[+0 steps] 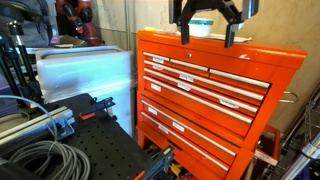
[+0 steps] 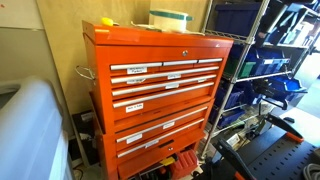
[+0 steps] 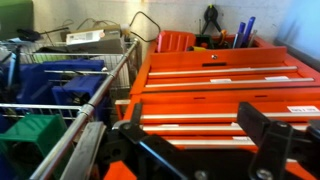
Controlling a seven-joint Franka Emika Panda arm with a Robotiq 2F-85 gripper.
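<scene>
My gripper hangs in front of the upper part of the red tool chest, its two fingers spread wide. Nothing shows between them. From the wrist, the open gripper faces the chest's drawers, with dark fingers at either side. All the chest's drawers appear closed, with pale label strips along their fronts. A round white-and-teal container stands on top of the chest.
Wire shelving with blue bins and a green bin stands left in the wrist view. A dark table carries coiled cable. Loose tools lie at the foot of the chest. A white tub stands behind the table.
</scene>
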